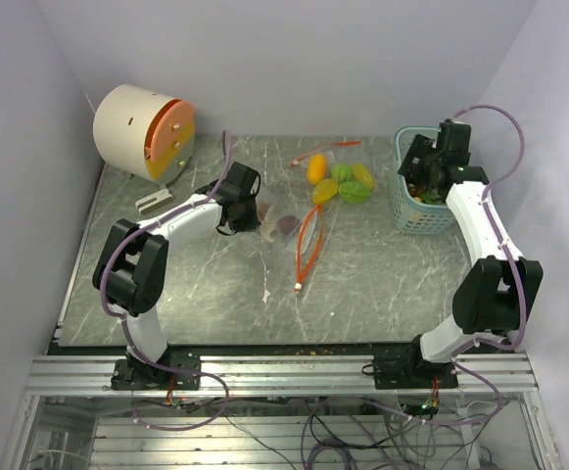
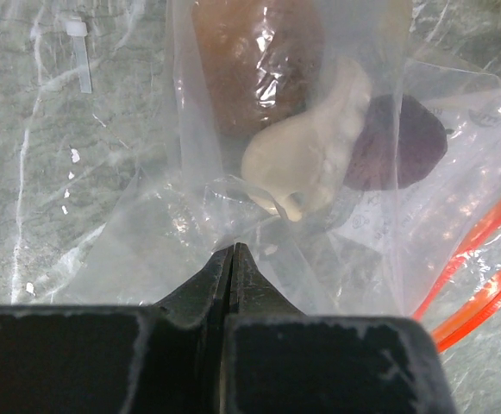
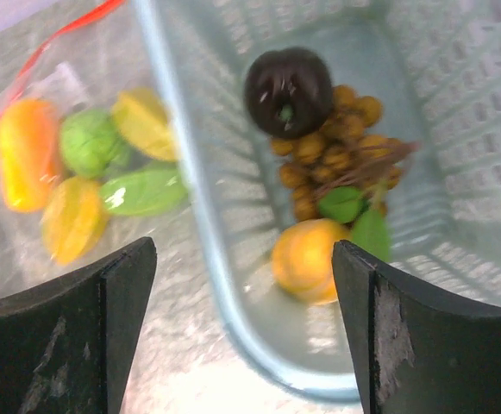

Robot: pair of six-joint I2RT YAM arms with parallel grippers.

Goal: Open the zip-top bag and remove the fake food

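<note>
A clear zip top bag (image 2: 138, 250) with an orange-red zip strip (image 1: 310, 245) lies on the table. Inside or under its film show a brown food piece (image 2: 259, 65), a pale beige piece (image 2: 297, 164) and a dark purple piece (image 2: 401, 142). My left gripper is shut on the bag's film at its near-left part. Over the basket (image 1: 423, 223), my right gripper stands open with its fingers apart and nothing between them. A dark purple round food (image 3: 289, 90), brown clustered pieces and an orange fruit (image 3: 306, 259) lie in the basket.
A second clear bag with an orange strip (image 1: 325, 152) lies at the back, with a yellow-orange pepper (image 1: 316, 168) and several green and yellow pieces in it. A cream drum (image 1: 127, 127) stands back left. The front table is clear.
</note>
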